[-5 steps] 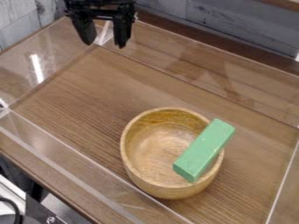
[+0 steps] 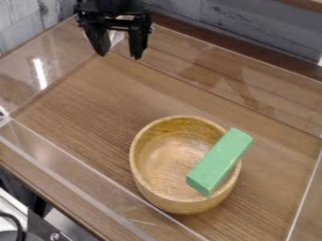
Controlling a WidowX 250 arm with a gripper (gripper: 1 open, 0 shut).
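My black gripper [image 2: 116,41] is at the top left of the camera view, over the wooden surface, its fingers apart. A wooden bowl [image 2: 158,156] sits at the lower right, well away from the gripper. A green block [image 2: 219,162] lies tilted across the bowl's right side.
The wooden tray floor [image 2: 189,80] is clear between the gripper and the bowl, and on the left and right. Raised edges border the tray at the top and along the left.
The gripper has shifted slightly within the top-left area over the last second. The bowl and green block have not moved.
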